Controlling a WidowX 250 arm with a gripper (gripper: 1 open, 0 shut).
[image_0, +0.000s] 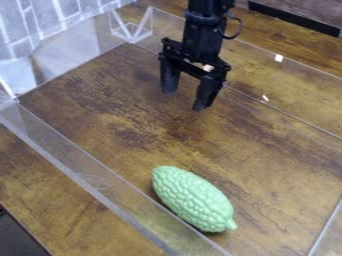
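My black gripper (189, 84) hangs above the wooden floor in the upper middle of the camera view, its two dark fingers spread apart with nothing seen between them. A pale green, bumpy bitter melon (194, 199) lies on its side at the lower middle, well apart from the gripper, toward the near side.
Clear plastic walls (94, 175) border the wooden work area (134, 125) on several sides. The middle and right of the area are otherwise bare. A white cloth (40, 30) is at the upper left, outside the walls.
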